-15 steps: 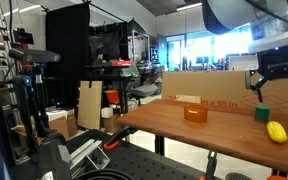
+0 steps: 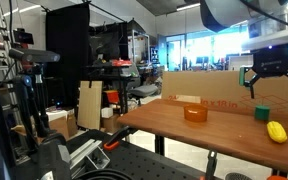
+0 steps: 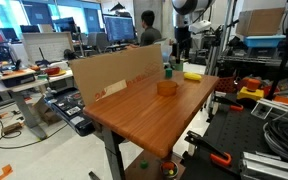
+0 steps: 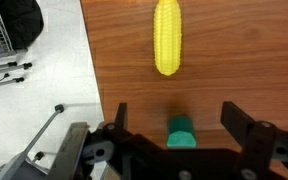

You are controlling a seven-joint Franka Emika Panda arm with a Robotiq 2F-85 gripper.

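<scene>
A yellow corn cob [image 4: 167, 38] lies on the brown table [image 4: 124, 75], in the upper middle of the wrist view. At the right of the table in exterior view 1 is the same corn cob [image 2: 276, 132]. Behind it stands a green cup [image 2: 262, 112], partly covered by the gripper body in the wrist view, where the green cup [image 4: 181, 130] shows low between the fingers. My gripper is open with its fingers wide apart, nothing held. In exterior view 1 the gripper [image 2: 274, 90] hangs above the table's right end, clear of both objects.
An orange bowl [image 2: 195, 113] sits farther left on the table, away from the gripper. A cardboard panel [image 3: 112, 80] stands along one long side of the table. Bare tabletop surrounds the bowl.
In exterior view 1 the arm and gripper have shifted a little to the left. The corn cob, green cup and orange bowl stay where they were.
</scene>
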